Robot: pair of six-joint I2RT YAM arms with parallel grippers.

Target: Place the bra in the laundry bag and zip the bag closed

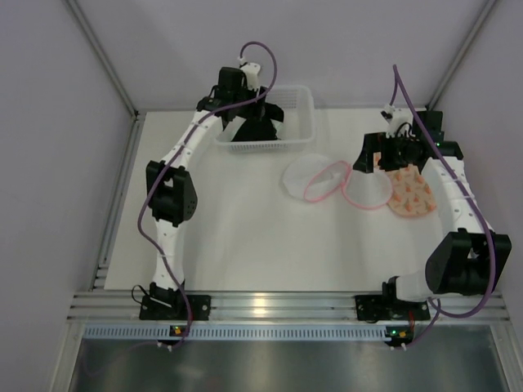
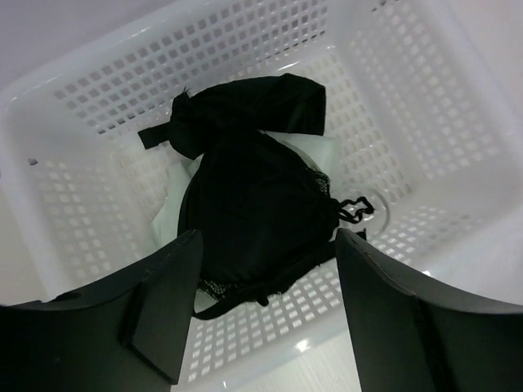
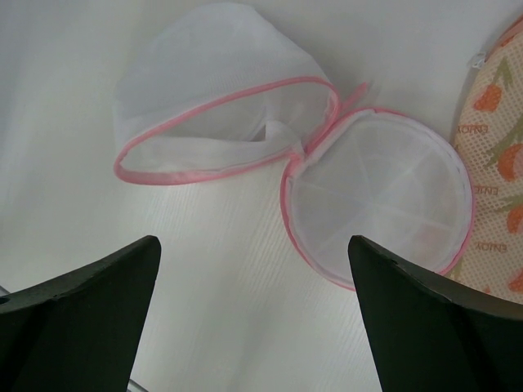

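A black bra (image 2: 253,204) lies crumpled on pale fabric inside the white basket (image 1: 302,110) at the back. My left gripper is open above it, nothing held between its fingers. The white mesh laundry bag (image 3: 368,196), edged in pink, lies on the table to the right of the basket, split into two loops with an opening showing in the upper one. My right gripper hangs open over the bag, empty.
An orange patterned cloth (image 1: 417,192) lies right of the bag, partly under the right arm. The front and left middle of the table (image 1: 261,237) are clear.
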